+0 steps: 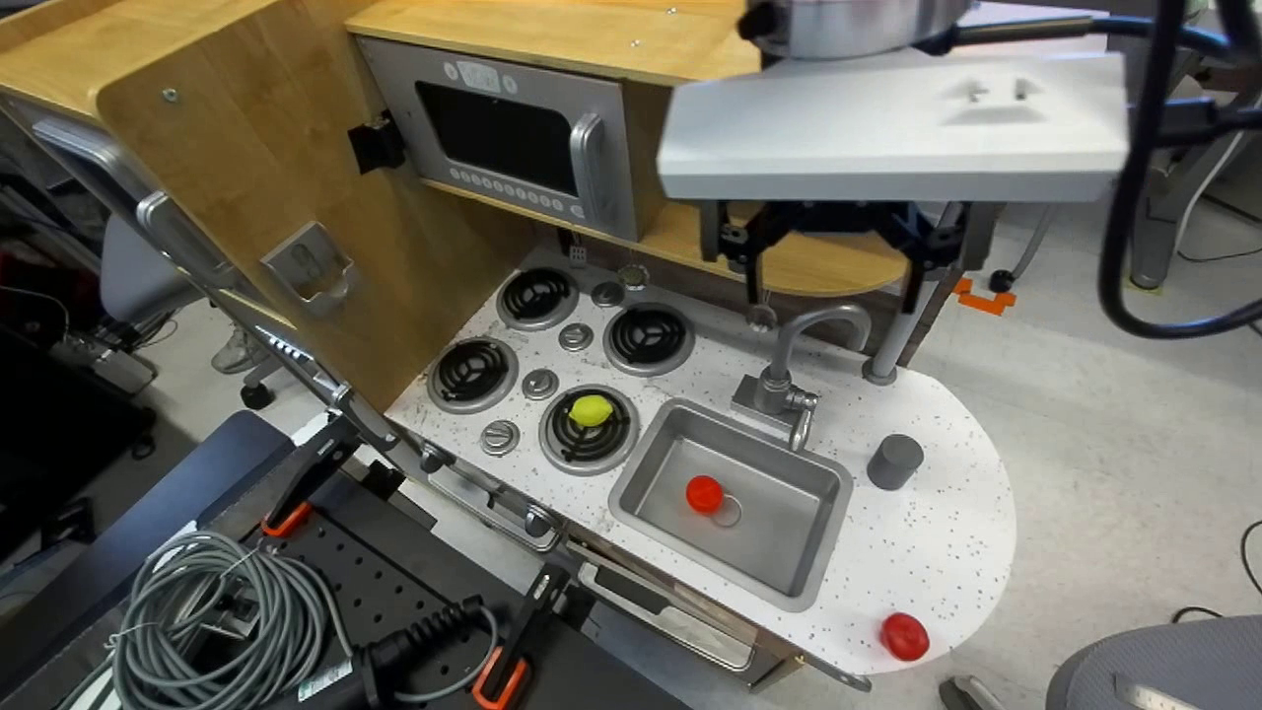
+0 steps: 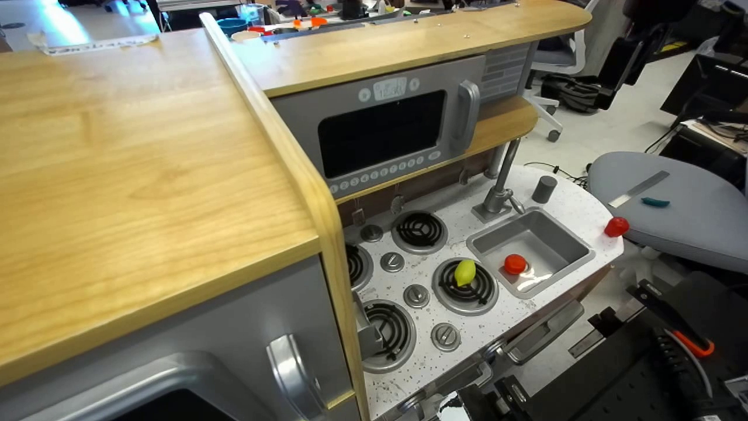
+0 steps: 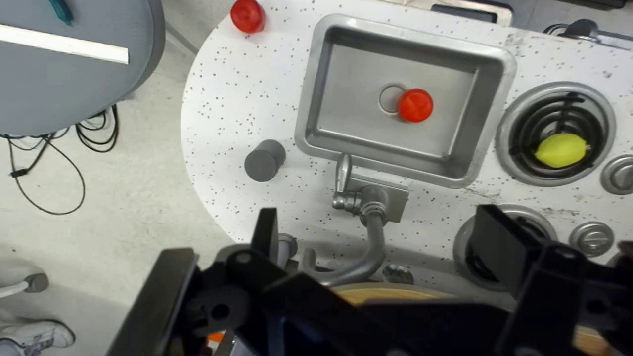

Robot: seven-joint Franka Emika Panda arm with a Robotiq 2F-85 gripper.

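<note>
High above the toy kitchen counter, my gripper [image 1: 833, 296] stands open with nothing between its fingers; in the wrist view its dark fingers [image 3: 265, 228] are spread wide. A red-orange ball-like object [image 3: 415, 106] rests in the sink [image 3: 356, 156] beside the drain ring. On the front burner near the sink lies a yellow lemon [image 1: 591, 410]. A dark grey cup-like cylinder [image 3: 264, 160] is upright on the speckled counter, right of the sink in exterior view 1. Close to the counter's rounded edge sits a red round object [image 2: 617, 227], probably an apple or pepper.
The faucet [image 3: 377, 234] curves up behind the sink. A wooden shelf [image 2: 519, 119] and the microwave [image 2: 392, 130] rise over the counter's back, and a post [image 1: 881, 367] supports the shelf. Counter space right of the sink is mostly clear.
</note>
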